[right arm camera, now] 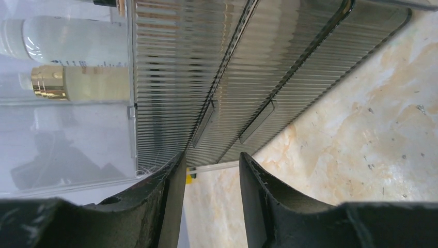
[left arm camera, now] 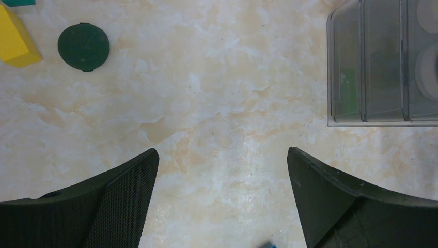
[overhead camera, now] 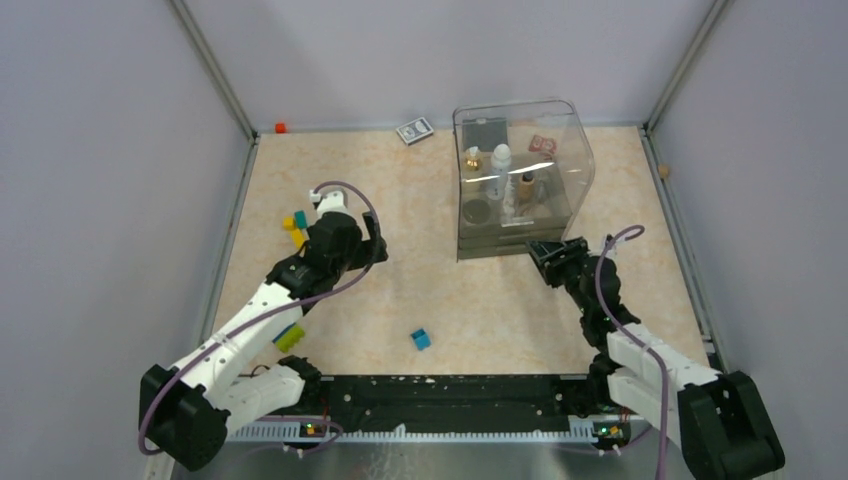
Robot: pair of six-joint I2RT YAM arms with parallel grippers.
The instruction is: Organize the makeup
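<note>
A clear acrylic makeup organizer (overhead camera: 545, 210) stands right of centre, holding bottles, including a white one (overhead camera: 498, 170) and a gold-capped one (right arm camera: 90, 83), above ribbed drawers with small handles (right arm camera: 255, 123). My right gripper faces the drawer fronts from close by, fingers part open with nothing seen between them; whether it touches cannot be told. My left gripper hangs open and empty over the bare table, left of the organizer.
Yellow (left arm camera: 18, 39) and teal blocks and a dark green disc (left arm camera: 83, 47) lie at the left. A blue block (overhead camera: 420, 339) lies near the front middle. A card box (overhead camera: 414, 130) is at the back. The centre is clear.
</note>
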